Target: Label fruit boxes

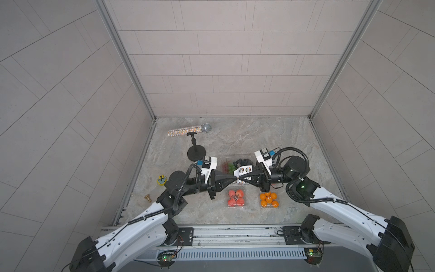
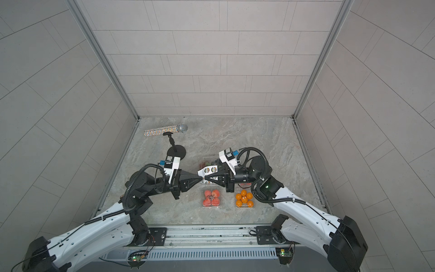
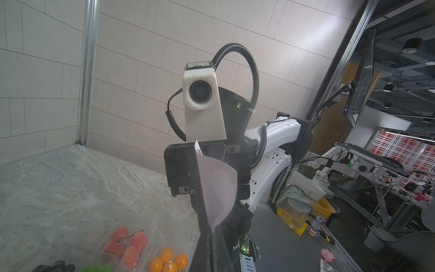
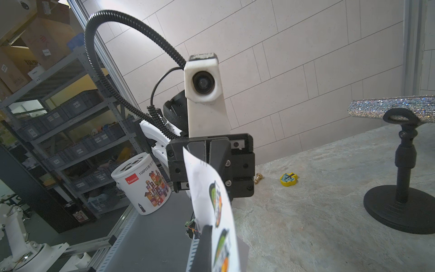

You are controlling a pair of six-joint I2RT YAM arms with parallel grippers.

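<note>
A white sticker sheet (image 1: 245, 172) with round fruit labels stands between the grippers above the boxes, curved in the wrist views. My right gripper (image 1: 242, 177) is shut on it. My left gripper (image 1: 233, 177) is shut, its tips touching or very near the sheet; whether they pinch it is unclear. Below lie a box of red fruit (image 1: 236, 198) and a box of orange fruit (image 1: 269, 200). A larger clear box with dark and green fruit (image 1: 235, 162) lies behind, partly hidden.
A black stand (image 1: 196, 152) and a glittery microphone (image 1: 183, 131) are at back left. A yellow toy (image 4: 288, 179) and brass piece (image 1: 147, 197) lie left. The back right table (image 1: 285, 133) is clear.
</note>
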